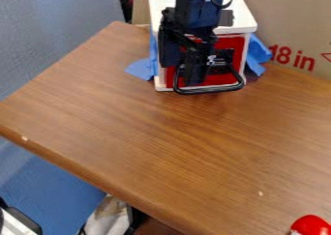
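Note:
The black gripper (pixel 196 57) hangs in front of a white box (pixel 234 19) with a red front panel (pixel 223 44) at the back of the wooden table. A black loop handle (pixel 207 89) crosses the lower part of the red panel. The gripper overlaps the box and handle, and its fingers cannot be told apart, so I cannot see whether it holds anything. Blue pieces (pixel 257 57) lie on either side of the box, resting at table level.
A cardboard sheet (pixel 295 31) stands behind the table. A red object (pixel 311 225) sits at the near right corner. The middle and left of the wooden table (pixel 142 142) are clear, with its edge running along the lower left.

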